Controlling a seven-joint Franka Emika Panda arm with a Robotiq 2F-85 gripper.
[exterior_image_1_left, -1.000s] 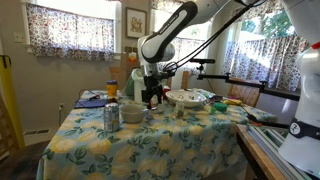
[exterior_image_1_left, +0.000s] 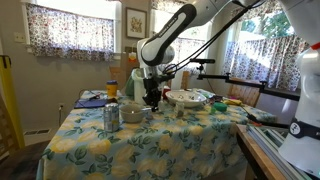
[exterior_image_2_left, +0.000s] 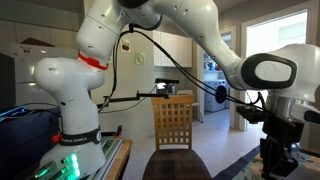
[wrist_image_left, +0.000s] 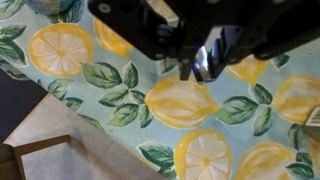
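Note:
In exterior view 1 my gripper (exterior_image_1_left: 152, 101) is low over the table, just right of a white bowl (exterior_image_1_left: 133, 113). From the wrist view, the dark fingers of the gripper point down at the lemon-print cloth. Something shiny and silvery (wrist_image_left: 209, 56) shows in the narrow space between them; whether it is gripped or lies beneath cannot be told. In exterior view 2 the gripper (exterior_image_2_left: 275, 165) reaches the lower right, its tips hard to make out.
A silver can (exterior_image_1_left: 111, 117) stands left of the bowl. To the right lie a large white dish (exterior_image_1_left: 190, 97) and small items. The front of the patterned tablecloth (exterior_image_1_left: 150, 155) is clear. A wooden edge (exterior_image_1_left: 265, 155) borders the near right.
My gripper has come down slightly beside the white bowl, now covering a small pale and reddish spot seen there earlier. The bowl and can have stayed put.

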